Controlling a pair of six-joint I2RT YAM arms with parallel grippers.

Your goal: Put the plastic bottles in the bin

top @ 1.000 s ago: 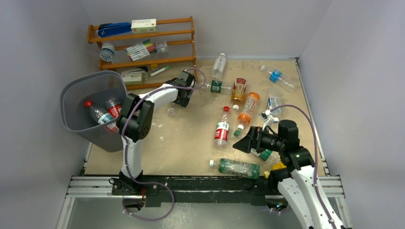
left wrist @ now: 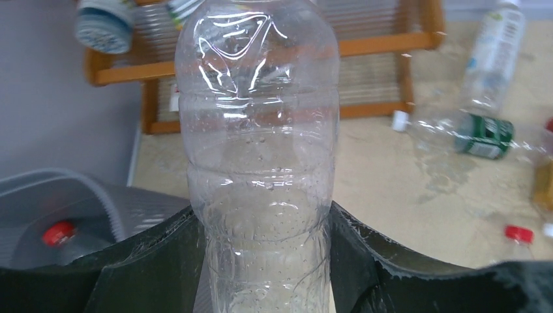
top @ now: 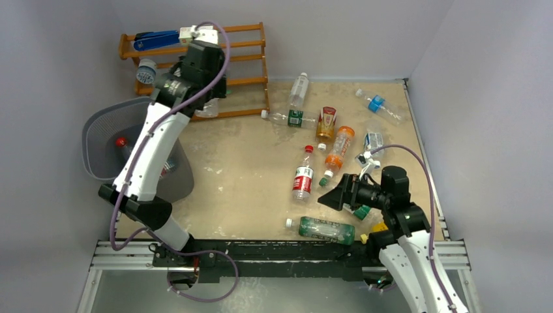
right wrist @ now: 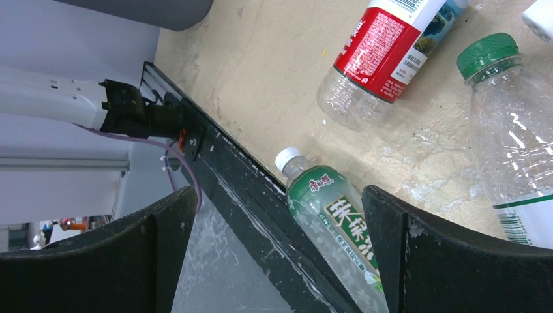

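A large clear plastic bottle [left wrist: 259, 156] is raised in my left gripper, which is shut on it; in the top view it is mostly hidden by that arm. The grey bin [top: 171, 182] stands at left with bottles inside. My right gripper stands open above the lower right of the table. Around it lie a green-label bottle [right wrist: 332, 235], a red-label bottle [top: 302, 179], an orange bottle [top: 339, 147] and several others, including a green-capped bottle [right wrist: 515, 143].
A wooden rack [top: 244, 81] with boxes and other items stands at the back left. Bottles cover the right half of the table; its middle left is bare. Walls enclose the sides and back.
The left arm has risen and extended toward the back left, over the rack and bin, lifting the clear bottle from the table. The right arm and other bottles are unchanged.
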